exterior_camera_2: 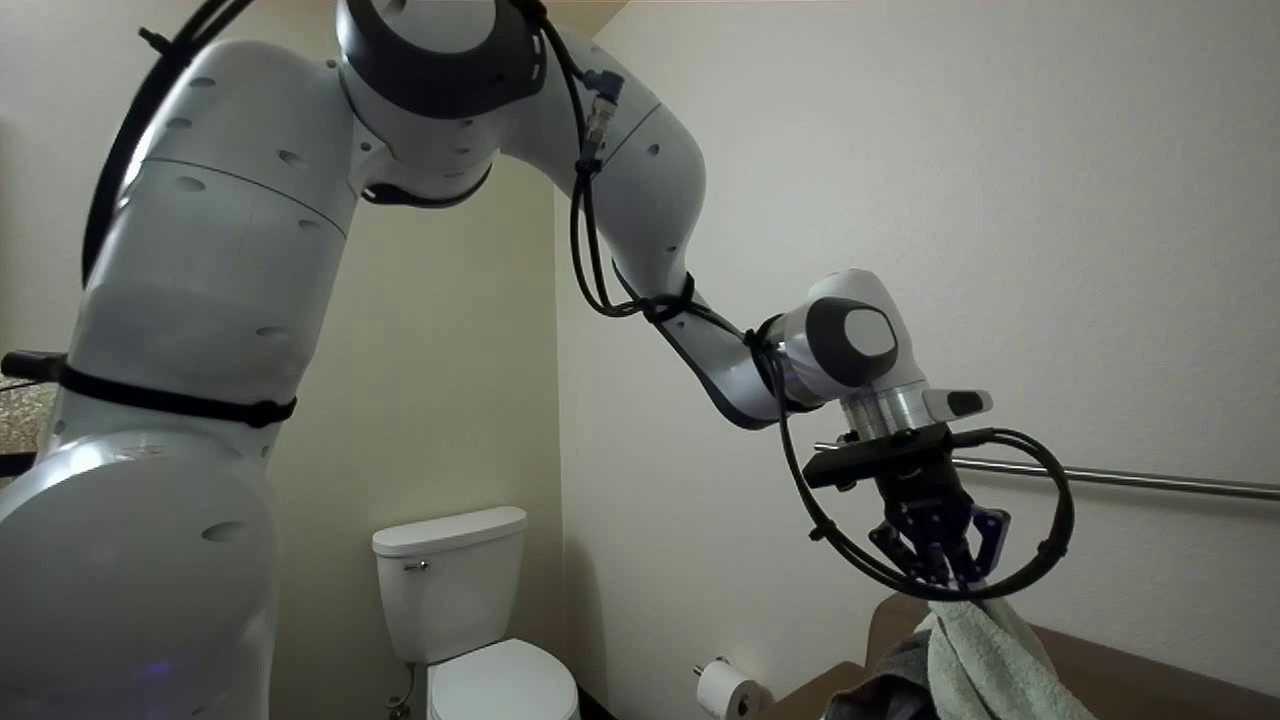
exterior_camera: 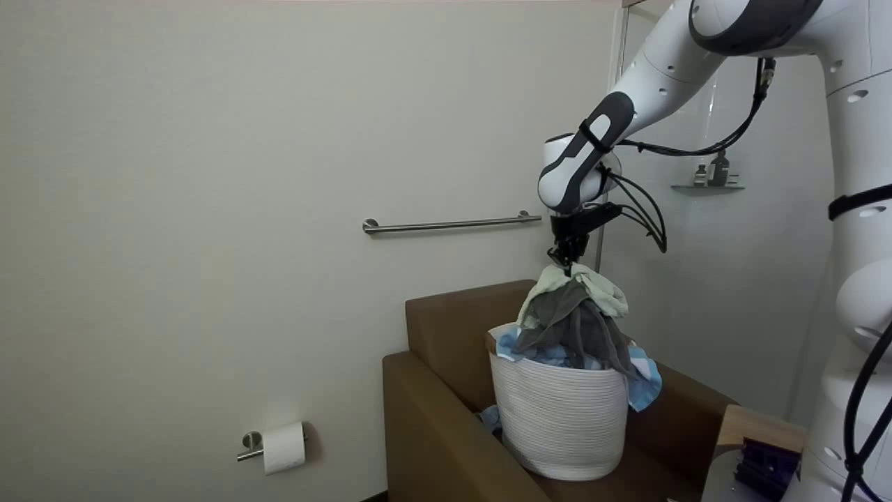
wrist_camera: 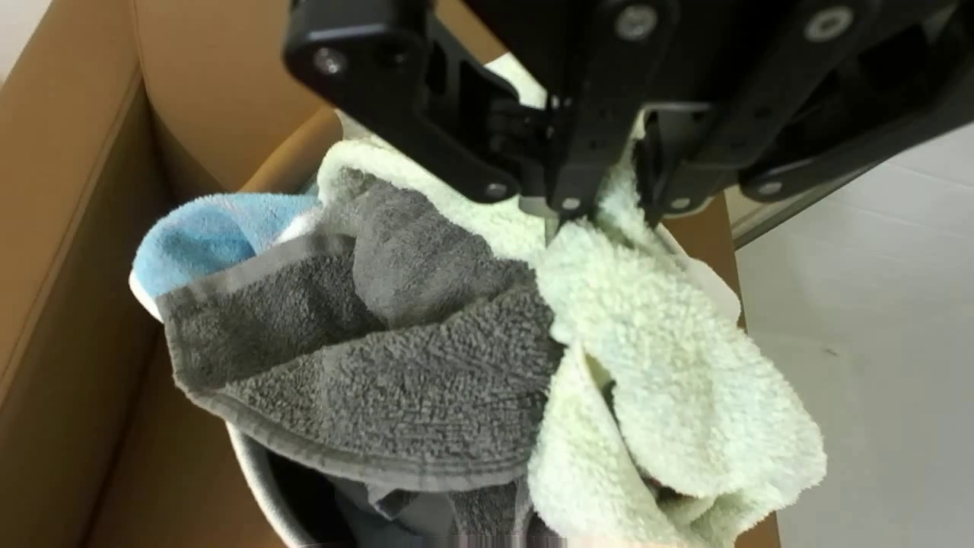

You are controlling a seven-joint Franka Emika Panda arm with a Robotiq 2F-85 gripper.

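Observation:
My gripper is shut on a pale green towel (wrist_camera: 671,365), pinching it near its top so that folds hang down on both sides. Beneath and beside it a dark grey towel (wrist_camera: 429,383) is heaped; whether the fingers also catch some of it I cannot tell. Both rise above the white ribbed basket (exterior_camera: 558,418), and their lower parts still rest on its contents. A blue and white cloth (exterior_camera: 644,381) drapes over the basket's right rim.
The basket stands on a brown armchair (exterior_camera: 451,401) against the wall. Behind the chair runs a metal towel bar (exterior_camera: 451,225). A toilet paper roll (exterior_camera: 283,447) hangs low on the wall, and a toilet (exterior_camera_2: 462,588) occupies the corner. Open air lies left of the arm.

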